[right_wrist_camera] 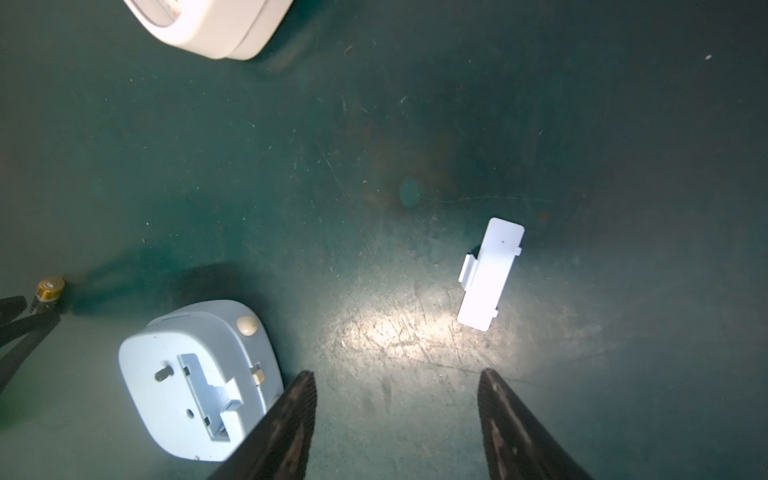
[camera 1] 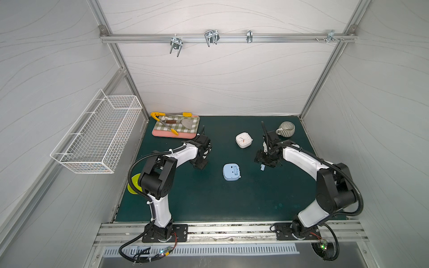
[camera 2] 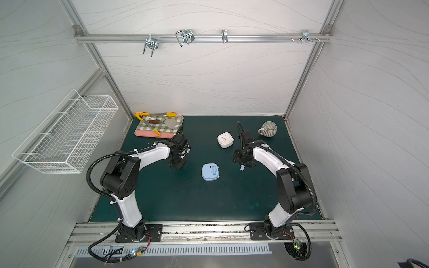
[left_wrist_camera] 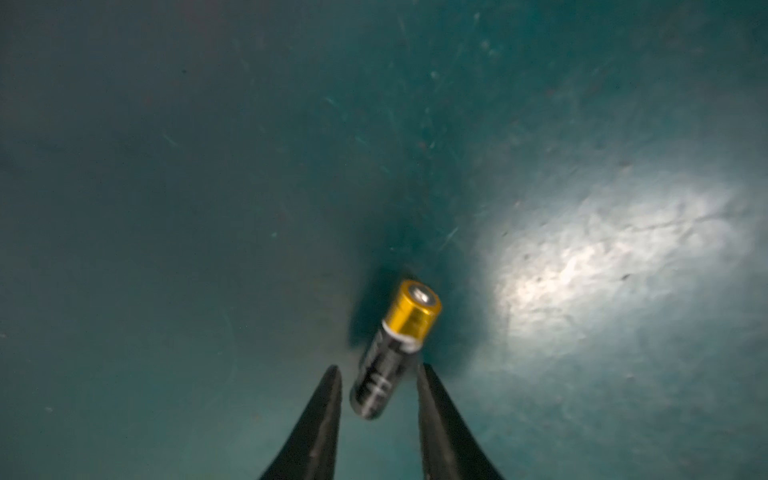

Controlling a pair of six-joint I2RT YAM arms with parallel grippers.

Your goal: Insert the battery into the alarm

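A black battery with a gold end lies tilted in the left wrist view, its lower part between the spread fingertips of my left gripper. A gap shows on the left side; contact on the right cannot be told. The right wrist view catches the battery's gold end beside the left fingers. The light-blue alarm rests mid-table, its narrow battery slot uncovered and empty. Its loose cover lies on the table ahead of my right gripper, which is open and empty.
Behind the alarm sits a white clock. A ribbed mug stands back right, and a pink tray with tongs back left. A yellow-green item is partly behind the left arm. The front middle is clear.
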